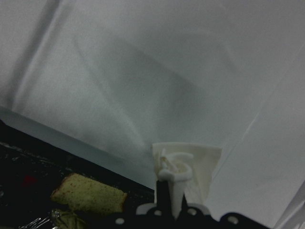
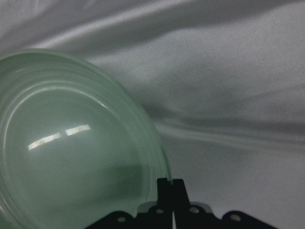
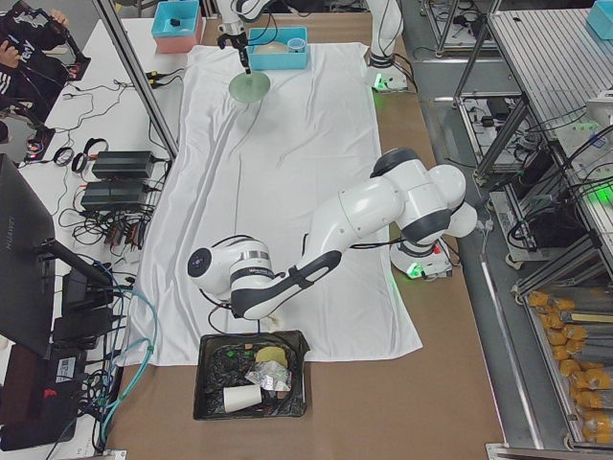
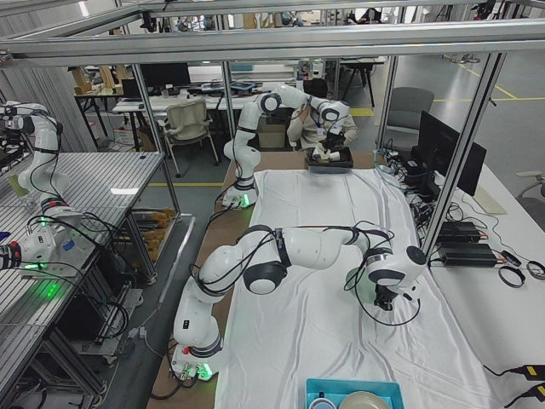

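Observation:
In the left wrist view, a crumpled white piece, like tissue or paper (image 1: 202, 162), is pinched in my shut left gripper, above the edge of the black bin (image 3: 206, 379). My right gripper is shut on the rim of a pale green plate (image 2: 81, 157). In the camera left view this plate (image 3: 249, 88) is over the white cloth at the far end, near the blue tray. In the camera right view the right arm hides much of it.
The bin holds a slice of bread, foil and a white cup (image 3: 241, 397). A blue tray (image 3: 278, 60) with dishes stands at the far end. The cloth's middle (image 3: 297, 144) is clear. Cables and electronics line the left side table.

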